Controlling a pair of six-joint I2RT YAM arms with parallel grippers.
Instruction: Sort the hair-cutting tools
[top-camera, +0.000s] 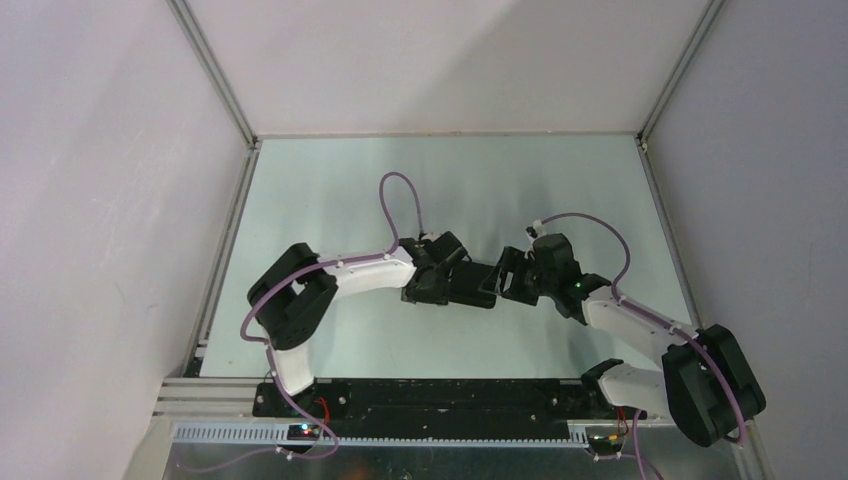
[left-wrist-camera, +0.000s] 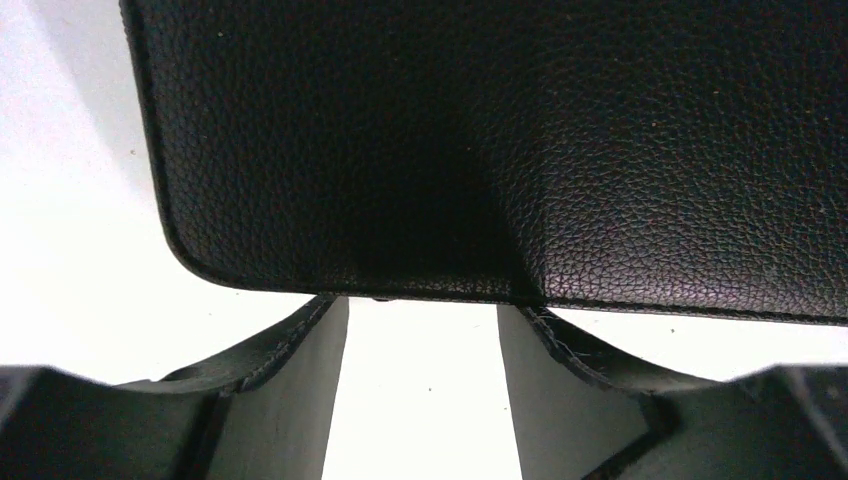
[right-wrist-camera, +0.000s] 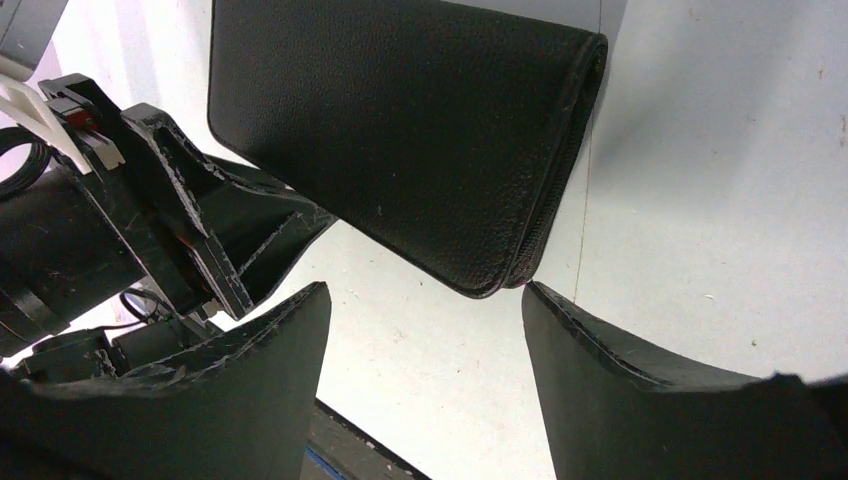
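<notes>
A black leather zippered case (top-camera: 472, 283) lies on the white table. In the left wrist view its long edge and rounded corner fill the upper frame, with my left gripper at that edge, fingers apart, tips partly under or behind it; whether they touch it I cannot tell. In the right wrist view the case (right-wrist-camera: 390, 120) shows its zipped end, just beyond the fingertips of my right gripper, which stands open with nothing between its fingers. No hair cutting tools are visible.
The table (top-camera: 450, 180) is clear behind the case and to both sides. Walls (top-camera: 760, 200) bound it at back, left and right. A dark strip with a rail (top-camera: 450, 405) runs along the front edge.
</notes>
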